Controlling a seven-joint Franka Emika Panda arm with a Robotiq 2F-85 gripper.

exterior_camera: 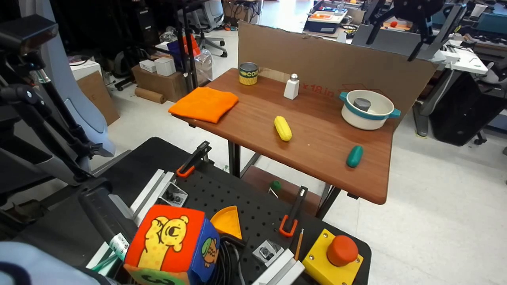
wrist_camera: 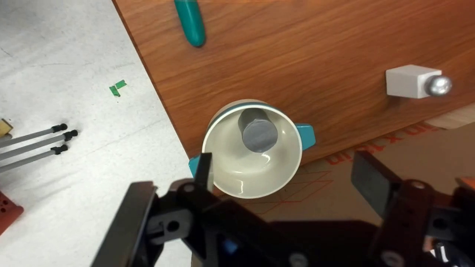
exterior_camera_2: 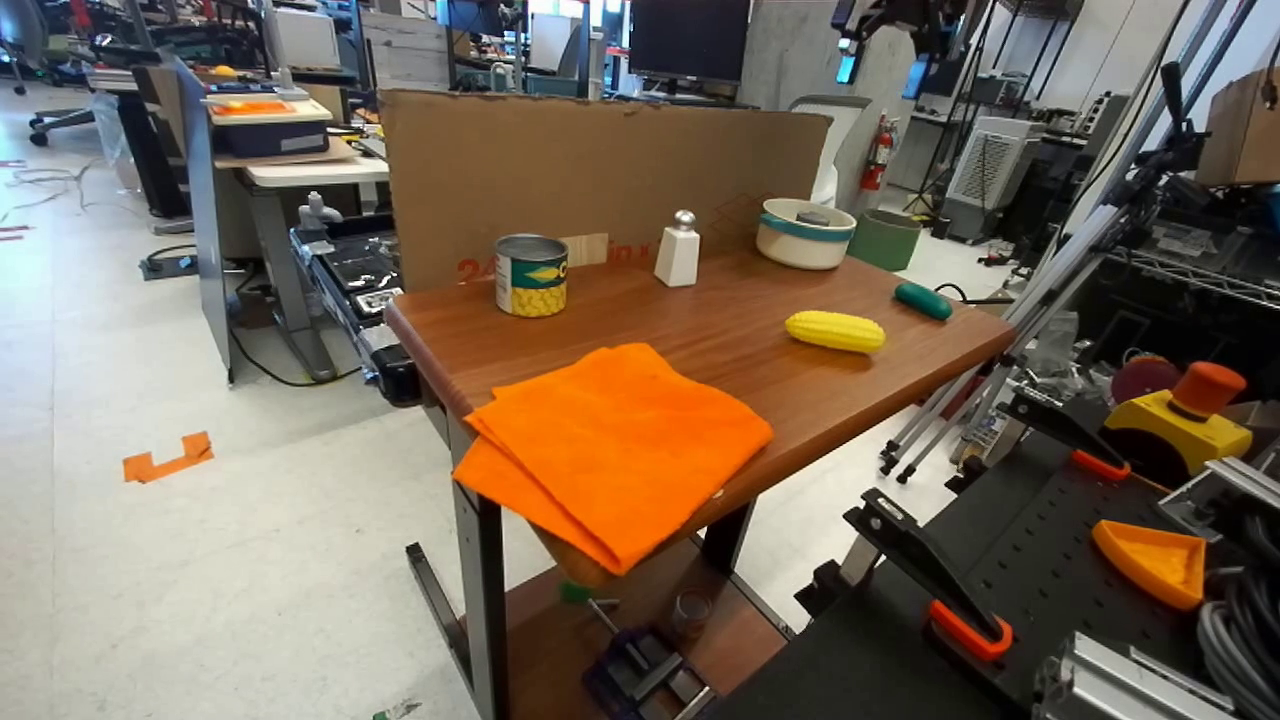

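Note:
High above the pot's corner of the table, my gripper [exterior_camera: 393, 45] hangs open, its fingers wide apart and empty. The cream pot [wrist_camera: 236, 178] with teal handles stands on the table and shows between the fingers in the wrist view, well below them. Inside it is a grey cylinder [wrist_camera: 259, 135]. A dark green rounded object [exterior_camera: 355, 156] lies near the table's right end. The yellow corn cob [exterior_camera: 283, 128] rests mid-table. A white shaker [wrist_camera: 407, 81] with a metal top stands upright along the back. The corn can [exterior_camera_2: 531, 276] is at the far left corner, near the folded orange cloth [exterior_camera_2: 630, 438].
A cardboard panel [exterior_camera: 328, 61] rises along the table's back edge. Bare wood [exterior_camera: 323, 137] lies between the corn cob and pot. In front, a separate black pegboard table [exterior_camera: 256, 209] carries clamps, a soft cube [exterior_camera: 166, 237] and a red button [exterior_camera: 343, 250].

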